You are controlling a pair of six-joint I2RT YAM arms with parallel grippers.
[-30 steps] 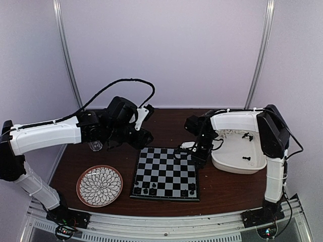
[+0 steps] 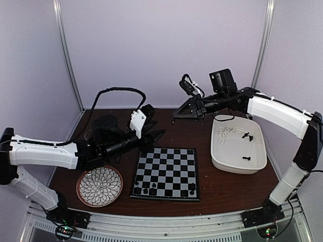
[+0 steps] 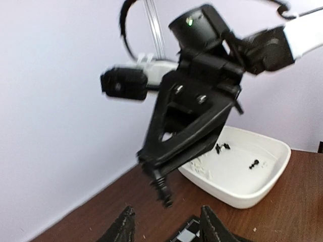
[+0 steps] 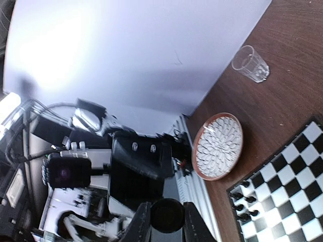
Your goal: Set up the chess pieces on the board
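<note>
The chequered chess board lies flat on the table, with several black pieces at its near left corner and more black pieces at its near right. Raised above the back of the table, my right gripper is shut on a black chess piece; the right wrist view shows the end of that black piece between its fingertips. My left gripper stands open and empty, close to the right one. White pieces and a few black ones lie in the white tub.
The white tub stands right of the board. A patterned plate lies to its left, and a clear glass stands behind the plate. Both grippers are near each other in the air. Bare table lies behind the board.
My right gripper has risen and moved back from the board's right edge, turning towards the left arm. The left gripper has shifted up and rightwards, turning towards it. The board's pieces look unchanged.
</note>
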